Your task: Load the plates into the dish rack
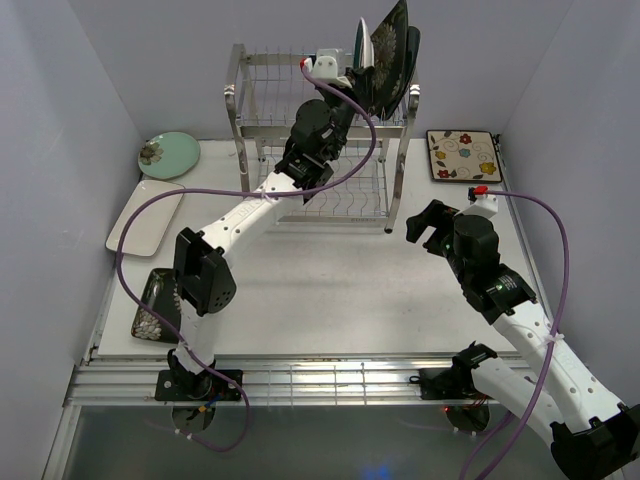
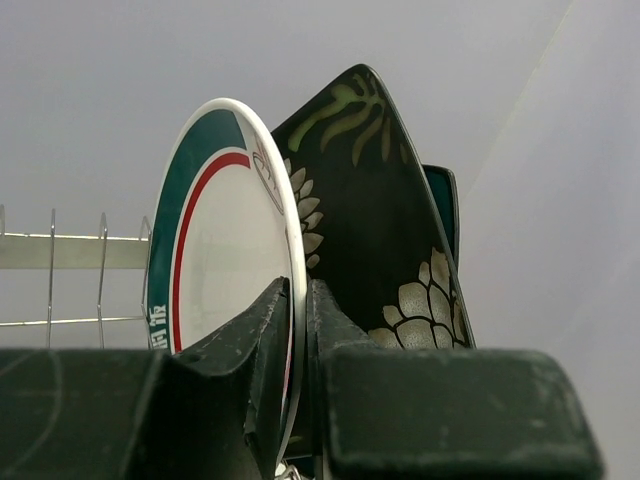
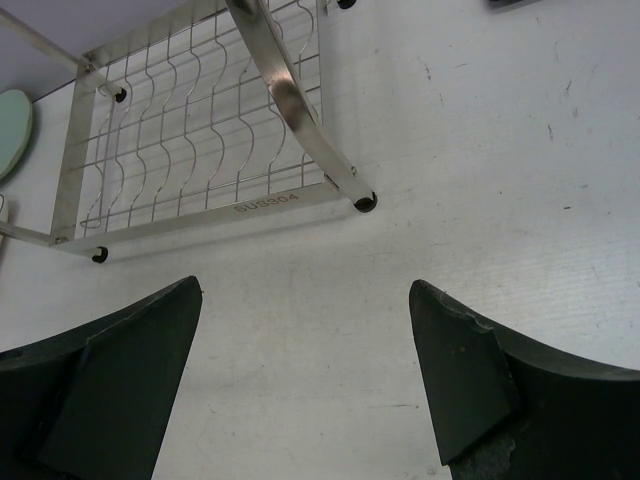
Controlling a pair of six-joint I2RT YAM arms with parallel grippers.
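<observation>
In the upper tier of the steel dish rack [image 1: 240, 70], my left gripper is shut on the rim of a white plate with a teal and red band [image 2: 225, 245]. The plate stands upright beside dark flowered plates [image 2: 370, 220] at the rack's right end. My right gripper [image 1: 430, 225] hangs open over the table, right of the rack, with nothing between its fingers. On the table lie a green plate [image 1: 175, 155], a cream plate [image 1: 135, 222], a black flowered plate [image 1: 150, 315] and a patterned square plate [image 1: 460, 150].
The rack's lower tier [image 3: 170, 130] shows no plates. The table's front middle [image 1: 340, 300] is clear. Walls bound the table on both sides and behind; purple cables run along both arms.
</observation>
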